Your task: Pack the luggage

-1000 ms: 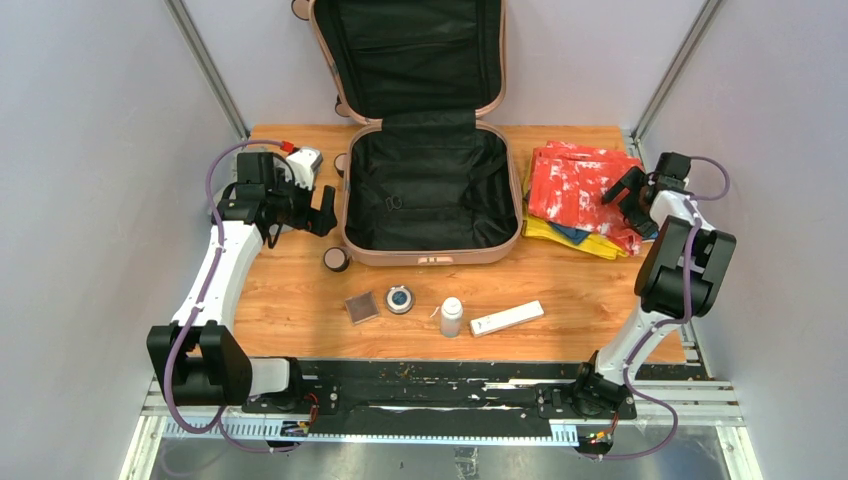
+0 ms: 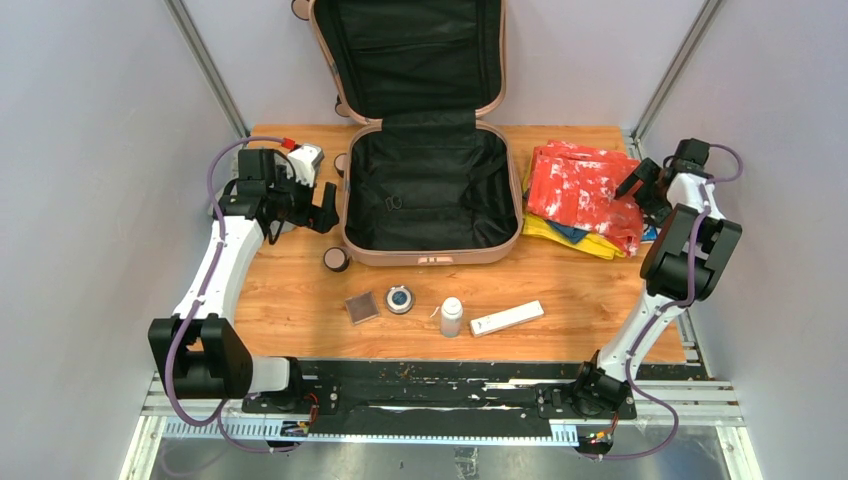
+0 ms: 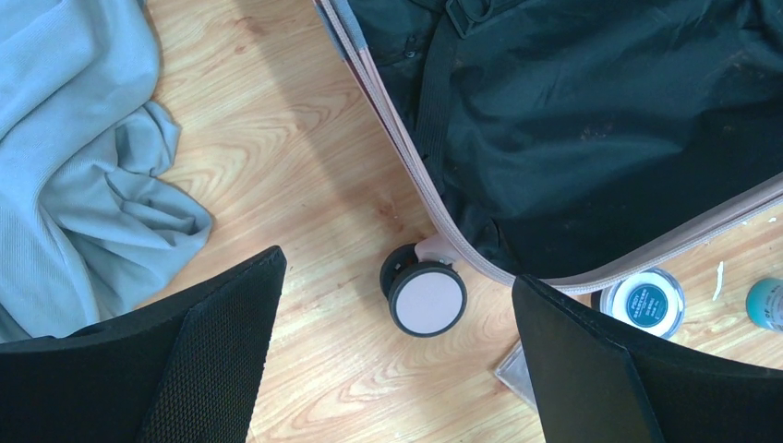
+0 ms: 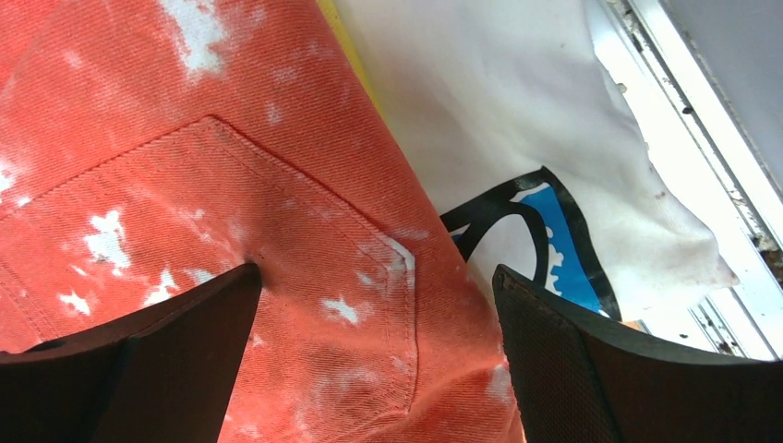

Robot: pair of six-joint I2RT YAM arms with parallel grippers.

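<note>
The suitcase (image 2: pixel 430 190) lies open and empty apart from its straps, lid raised at the back. To its right is a pile of folded clothes, red-and-white tie-dyed cloth (image 2: pixel 575 190) on top and yellow cloth (image 2: pixel 600 246) below. My right gripper is open, low over the red cloth's right edge, nothing clamped between its fingers; whether the tips touch cannot be told. Past that edge lies a white cloth (image 4: pixel 536 111) with a blue and black print. My left gripper (image 2: pixel 324 208) hangs open and empty left of the suitcase; beside it is a light blue cloth (image 3: pixel 74 166).
Along the front lie a flat square case (image 2: pixel 362 307), a round jar (image 2: pixel 399 299), a white bottle (image 2: pixel 451 316) and a long white box (image 2: pixel 507 318). A suitcase wheel (image 3: pixel 428 301) sticks out at the front left. A metal rail (image 4: pixel 711 129) and wall bound the right side.
Over the red cloth, my right gripper is now farther right, across the cloth's edge. It stays open. The left arm has barely moved.
</note>
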